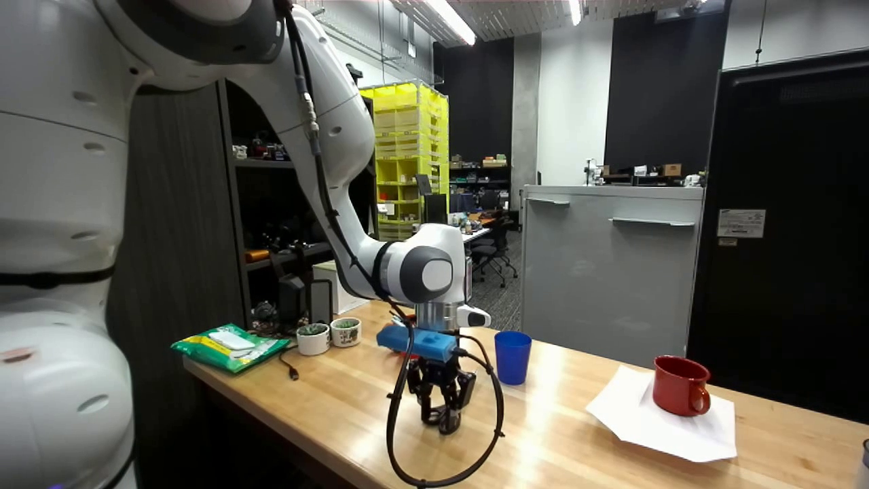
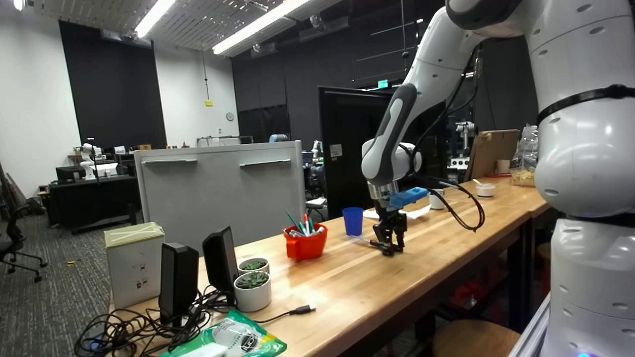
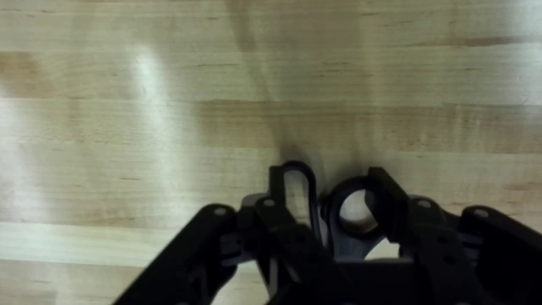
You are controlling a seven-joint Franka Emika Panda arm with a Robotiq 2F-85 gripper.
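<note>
Black-handled scissors [image 3: 311, 198] lie at the tabletop, their two handle loops at the bottom centre of the wrist view. My gripper is down around these loops, one fingertip at the outer side of each. The fingers stand apart, and whether they press on the handles cannot be told. In exterior view 2 the gripper [image 2: 390, 247] is low over the table, with a pale blade reaching out to its left. Exterior view 1 shows the gripper [image 1: 440, 420] close above the wood; the blades are hidden there.
A blue cup [image 1: 512, 357] stands just behind the gripper. The red mug [image 1: 677, 384] rests on white paper [image 1: 627, 407] to the right. A red holder with pens [image 2: 306, 244], potted succulents [image 2: 252, 291] and a green bag [image 1: 230, 348] occupy the other end. Bare wood lies in front.
</note>
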